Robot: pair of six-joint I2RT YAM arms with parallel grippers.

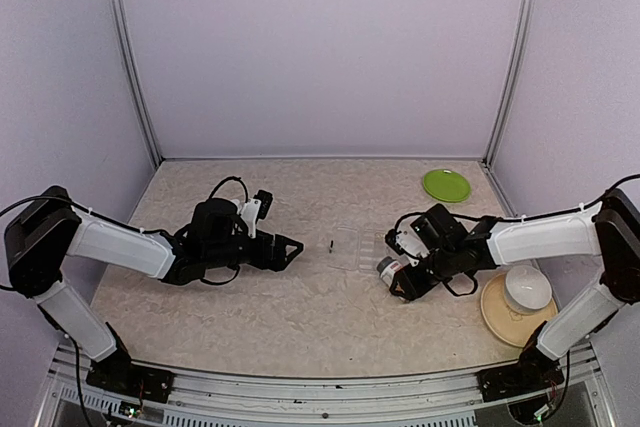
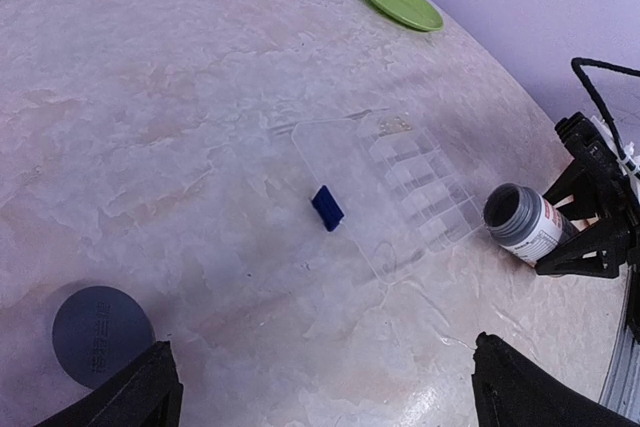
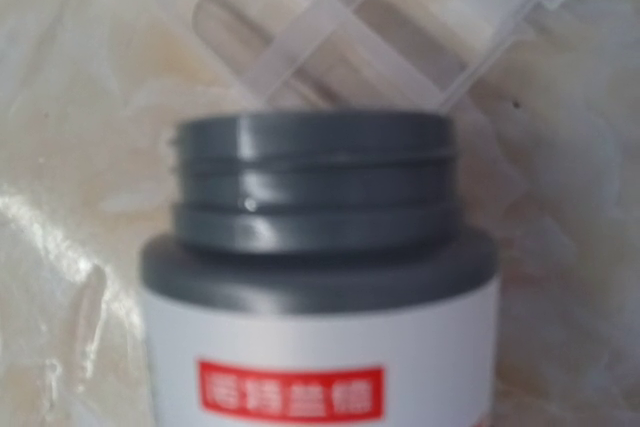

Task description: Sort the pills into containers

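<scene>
A white-labelled bottle with a dark grey, uncapped neck (image 2: 538, 234) is gripped by my right gripper, its mouth tilted toward the clear pill box. Close up in the right wrist view, the bottle (image 3: 318, 277) fills the lower middle; its contents are out of sight. The pill box (image 2: 420, 187) lies open on the table, its compartments nearest the bottle, with a dark blue tab (image 2: 327, 208) at the lid side. No pills can be made out in it. My left gripper stands open and empty, left of the box. Beside its finger lies a round dark cap (image 2: 101, 335).
A green plate (image 1: 446, 185) is at the back right. On the right, a white bowl (image 1: 527, 289) sits on a round wooden tray (image 1: 497, 322). The table's front middle and back left are clear.
</scene>
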